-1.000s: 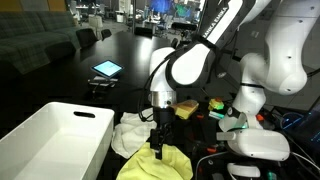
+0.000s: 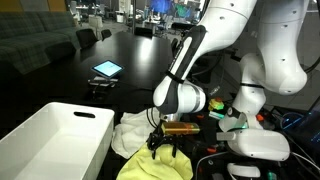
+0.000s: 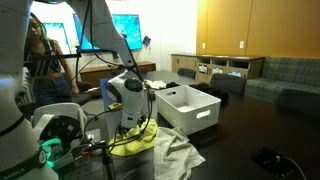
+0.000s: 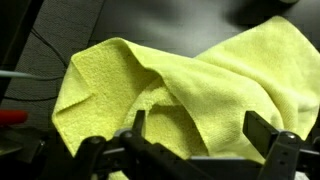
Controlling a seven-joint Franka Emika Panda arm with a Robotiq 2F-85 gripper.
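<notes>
A yellow cloth [image 2: 148,172] lies rumpled on the dark table, with a raised fold running across it in the wrist view. Just over this cloth [image 4: 215,85], my gripper points down with its fingers wide apart and nothing held between them. From the side, the gripper [image 2: 164,151] appears low, close to the cloth; whether the fingertips touch it I cannot tell. A white cloth [image 3: 176,157] is spread on the table beside the yellow one.
An open white box [image 2: 84,108] stands beside the cloths. Cables [image 4: 40,98] and a red item [image 4: 12,117] lie by the table edge near the robot's base. A lit tablet [image 2: 107,69] rests farther back. Much of the dark table [image 3: 235,145] is bare.
My gripper has come down toward the yellow cloth, and its fingers now show spread apart just above it. Both cloths and the box look unmoved.
</notes>
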